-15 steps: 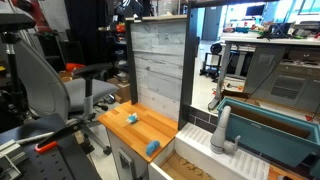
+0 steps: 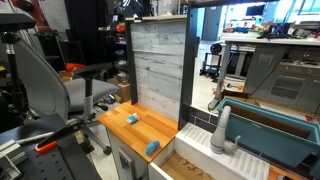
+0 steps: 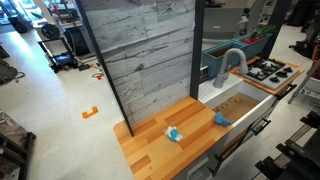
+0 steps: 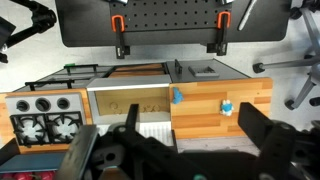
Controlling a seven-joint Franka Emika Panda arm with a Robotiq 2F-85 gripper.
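Observation:
In the wrist view my gripper is open, its dark fingers spread apart with nothing held between them. It hangs above a toy kitchen counter, seen from overhead. On the wooden worktop (image 3: 150, 150) lies a small blue item (image 3: 221, 119), near the edge of the sink (image 2: 172, 174). Farther along the wood sits a little white and blue object (image 3: 173, 133). Both are too small to identify. The sink has a brown bottom and appears empty apart from small marks or holes.
A grey-white faucet (image 2: 221, 128) rises behind the sink. Past the sink stands a stovetop (image 3: 265, 70) with burners. Behind the counter are a grey plank panel (image 2: 158, 65) and a teal bin (image 2: 265, 130). Black frame posts edge the panel.

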